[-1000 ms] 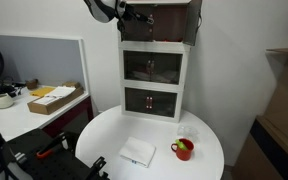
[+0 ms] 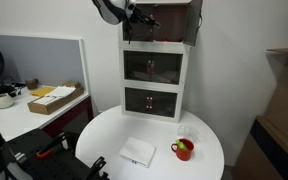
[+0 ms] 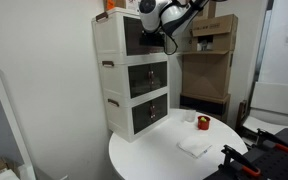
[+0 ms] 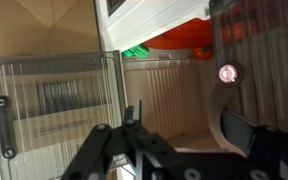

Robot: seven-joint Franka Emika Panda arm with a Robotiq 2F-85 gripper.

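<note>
A tall white cabinet has three dark-fronted compartments, with the door of the top one swung out to the right. At that top compartment is my gripper, high above the table. In the wrist view the dark fingers of my gripper stand apart, with no object clearly held between them. Close to the right finger is a curved beige strip with a round, pinkish end. Red and green items lie beyond, partly covered by a white edge. A clear panel with a black handle is at left.
A white round table carries a red mug with something green in it, a white flat item and a clear container. A cardboard box sits at left. Brown shelves stand behind the arm.
My arm and gripper have shifted slightly to the right along the top compartment. The items on the table and the swung-out door look unmoved.
</note>
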